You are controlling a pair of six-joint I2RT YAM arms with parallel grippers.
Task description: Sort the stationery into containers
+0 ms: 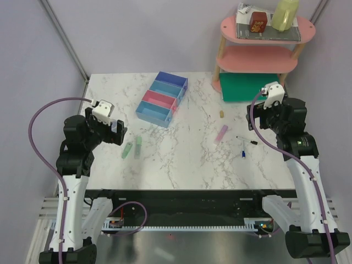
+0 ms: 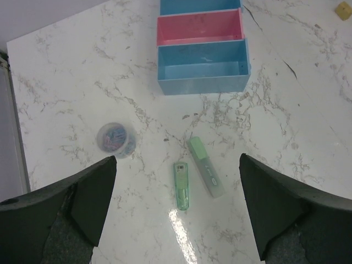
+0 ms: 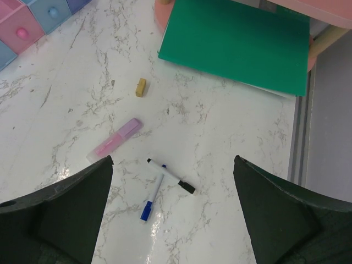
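An organizer with dark blue, pink and light blue compartments point(image 1: 150, 119) stands at the back left; those compartments I can see into look empty. My left gripper is open above a green cutter point(image 2: 181, 190) and a pale green slim case point(image 2: 208, 170), touching neither. Left of these is a clear round cup point(image 2: 114, 140) of small coloured pieces. On the right, my right gripper hangs open and empty over a black-capped marker point(image 3: 171, 176) crossing a blue-capped marker point(image 3: 153, 195). Farther left lies a pink slim case point(image 3: 114, 141), with a small yellow block point(image 3: 141, 87) beyond.
A pink three-tier shelf point(image 1: 258, 59) rises at the back right, carrying a dark red box point(image 1: 258, 22) and a yellow-green pitcher point(image 1: 284, 15) on top. A green board point(image 3: 236, 47) lies at its foot. The marble table's middle is bare.
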